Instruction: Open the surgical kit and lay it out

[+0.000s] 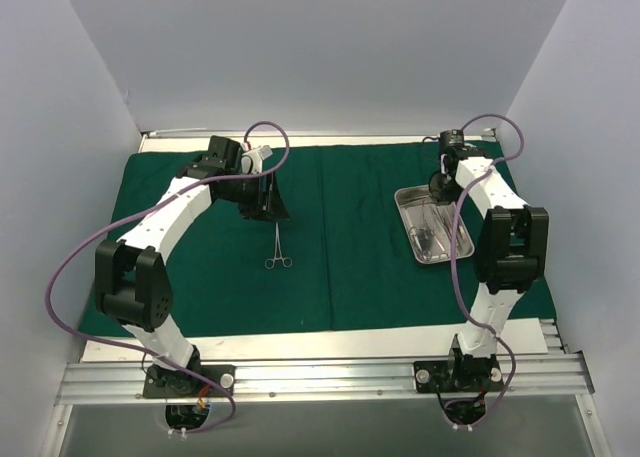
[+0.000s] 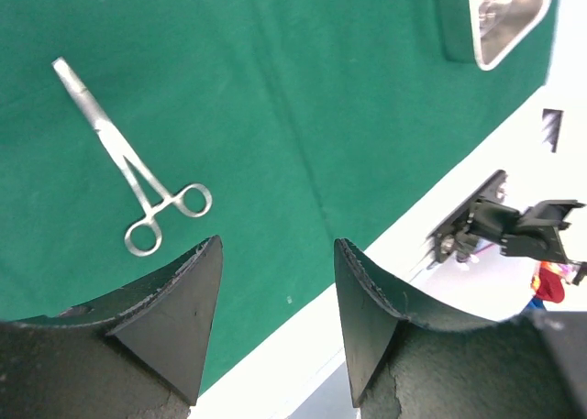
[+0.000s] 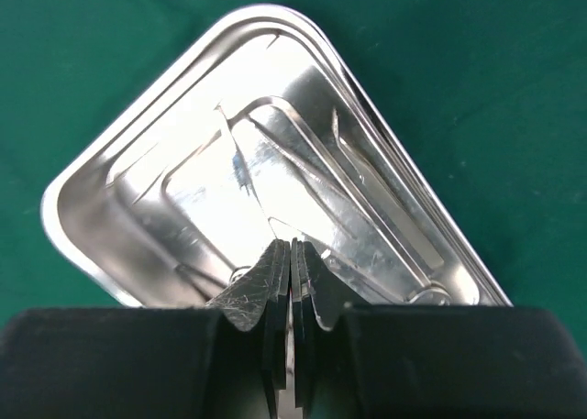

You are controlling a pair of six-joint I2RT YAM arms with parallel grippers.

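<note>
On the green cloth lies a silver clamp with ring handles (image 2: 117, 149), clear of any finger. Above and beside it hovers my left gripper (image 1: 273, 215), whose fingers (image 2: 376, 318) stand apart with cloth and the white table edge showing between them. To the right, a metal tray (image 1: 403, 227) holds several thin steel instruments, among them a slim hooked probe (image 3: 353, 162). My right gripper is over the tray, its fingertips together and nothing visible between them. Its fingers hide the near part of the tray.
The green cloth (image 1: 360, 277) spreads over the table, with a fold line near its middle. Free room lies between the clamp and the tray. Grey walls (image 1: 590, 127) bound the sides and back.
</note>
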